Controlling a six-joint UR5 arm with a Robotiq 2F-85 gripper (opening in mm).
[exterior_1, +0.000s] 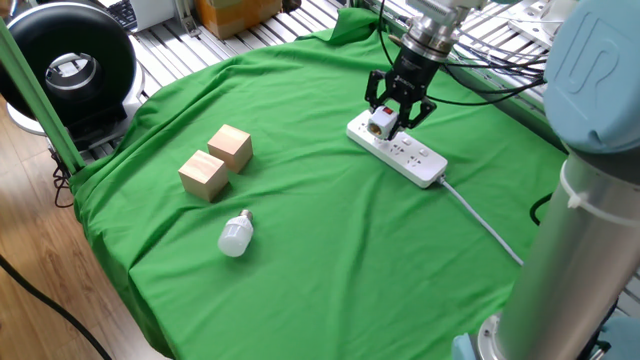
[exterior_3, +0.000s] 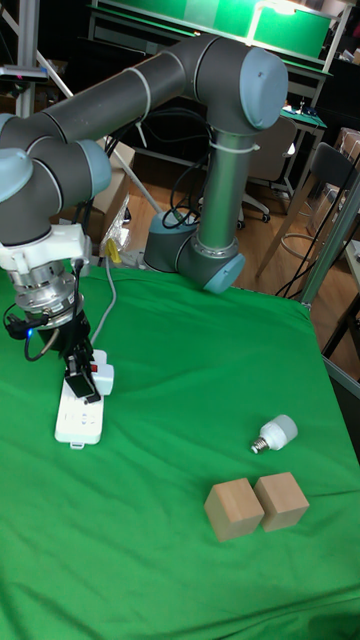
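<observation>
A white lamp socket with a red switch stands at the far end of the white power strip. My gripper is shut on this socket, its black fingers on either side. In exterior view 3 the socket shows beside the gripper, over the power strip. Its underside is hidden, so I cannot tell whether its plug sits in the strip. A white light bulb lies on its side on the green cloth, well apart from the gripper.
Two wooden blocks sit close together on the cloth beyond the bulb. A grey cable runs from the strip toward the robot's base. Bare green cloth lies between the bulb and the strip.
</observation>
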